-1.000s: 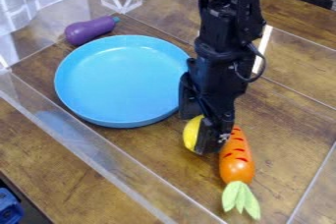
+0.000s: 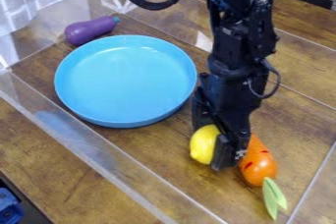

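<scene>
My black gripper (image 2: 223, 140) is low over the wooden table, open around a yellow object (image 2: 202, 146), which is partly hidden by its fingers. An orange toy carrot (image 2: 258, 169) with pale green leaves lies just to the right of the gripper, partly behind it. A blue plate (image 2: 122, 81) sits to the left of the gripper.
A purple toy eggplant (image 2: 89, 29) lies at the back left. The table (image 2: 105, 174) is bare at the lower left, and a blue item (image 2: 8, 208) shows at the bottom left corner. A clear ledge or strip runs along the left side.
The gripper has come lower and slightly right around the yellow object, which shows more on the left. The carrot has shifted a little to the right.
</scene>
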